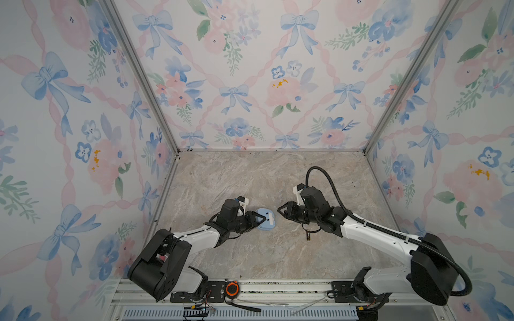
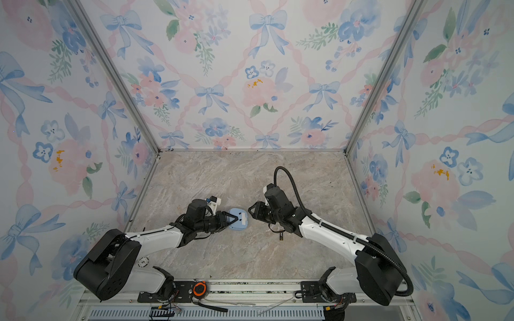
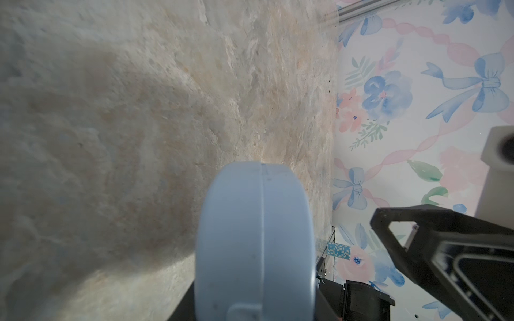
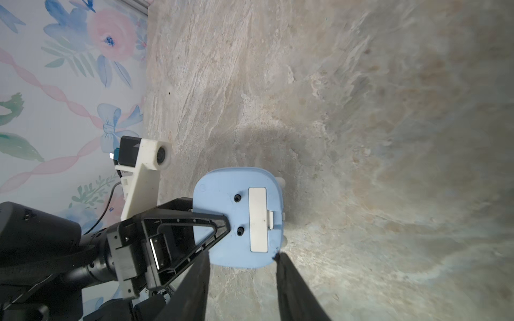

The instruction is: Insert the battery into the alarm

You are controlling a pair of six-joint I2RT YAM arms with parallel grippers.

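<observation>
The alarm (image 4: 214, 187) is a light-blue rounded case; a white rectangular panel with a small tab and two black studs show on its face in the right wrist view. My left gripper (image 1: 259, 218) is shut on its left side. Seen edge-on, the alarm (image 3: 256, 235) fills the lower middle of the left wrist view and hides most of those fingers. My right gripper (image 1: 283, 211) hangs just right of the alarm, not touching it, its fingers (image 4: 199, 283) apart with nothing between. The dark battery (image 1: 307, 236) lies on the tabletop, below the right gripper in the top left view.
Much of the stone-patterned tabletop (image 1: 267, 256) is bare. At the front rail sits an orange round item (image 1: 231, 289). A black cable loop (image 1: 326, 172) rises over the right gripper. Patterned walls close in the back and sides.
</observation>
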